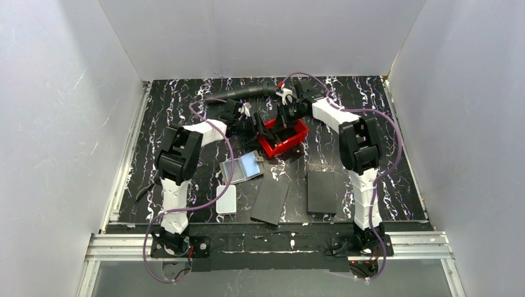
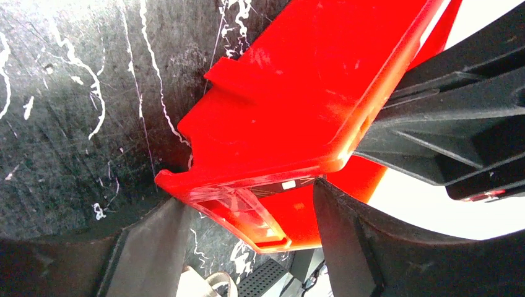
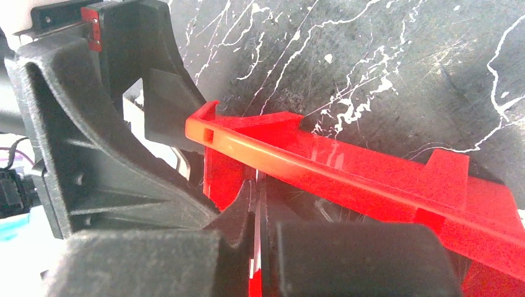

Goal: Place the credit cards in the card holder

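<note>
A red open-topped box sits at the table's middle, dark items inside. In the left wrist view a dark card-like piece with a white patch shows within it. My left gripper stands with a wide gap, its fingers on either side of the box's end. Over the opening, my right gripper is nearly shut on a thin pale-edged piece whose lower part is hidden. An open grey-and-blue folder, possibly the card holder, lies in front on the left.
A white rectangular case, two dark flat pieces, a left one and a right one, lie toward the front edge. A dark tube lies behind. The table's right side is mostly clear.
</note>
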